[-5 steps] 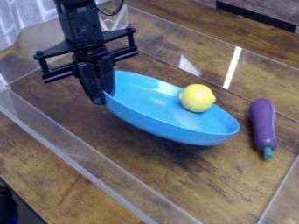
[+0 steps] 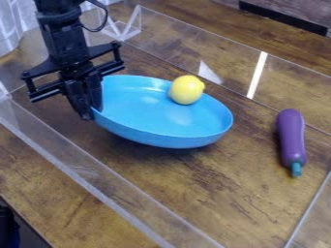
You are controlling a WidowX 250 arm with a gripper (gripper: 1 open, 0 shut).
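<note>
My black gripper is at the left end of a blue oval dish, its fingertips at the rim. The rim seems to be between the fingers, though the contact is partly hidden. A yellow ball-like object rests in the back right part of the dish. A purple eggplant-like object with a teal tip lies apart on the wooden table at the right.
Clear plastic walls run along the near left side. The front and back right of the table are bare wood, with a white tape strip behind the dish.
My gripper and the blue dish with the yellow object have moved left and somewhat back, away from the purple object, which stays in place.
</note>
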